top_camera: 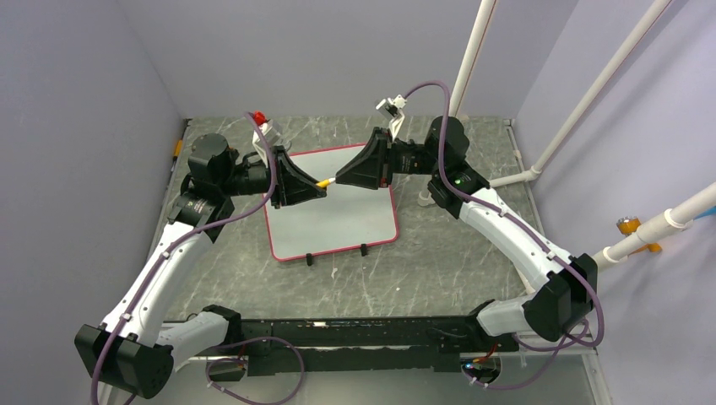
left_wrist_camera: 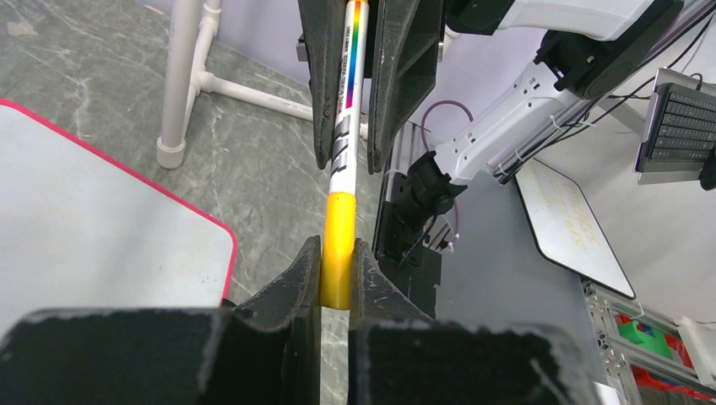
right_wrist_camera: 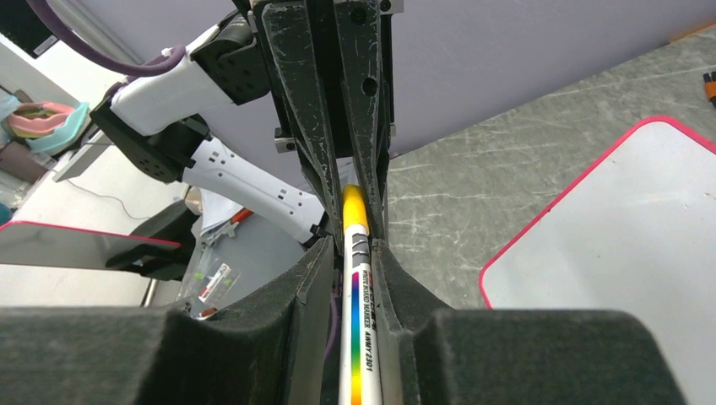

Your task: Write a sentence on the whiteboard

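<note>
A white marker with a rainbow stripe and yellow cap (left_wrist_camera: 339,228) spans the space between the two grippers, above the whiteboard (top_camera: 333,221). My left gripper (top_camera: 323,187) is shut on the cap end, its fingers pressing both sides of the yellow cap. From the other side, my right gripper (top_camera: 339,179) surrounds the white marker body (right_wrist_camera: 360,325). In the left wrist view, the right gripper's fingers (left_wrist_camera: 390,101) stand part open, with a gap beside the marker. The cap hides the marker's tip.
The red-edged whiteboard lies flat on the grey marbled table (top_camera: 422,270), with two black clips (top_camera: 364,250) at its front edge. A white pipe stand (top_camera: 473,59) rises behind the right arm. Bare table lies in front of the board.
</note>
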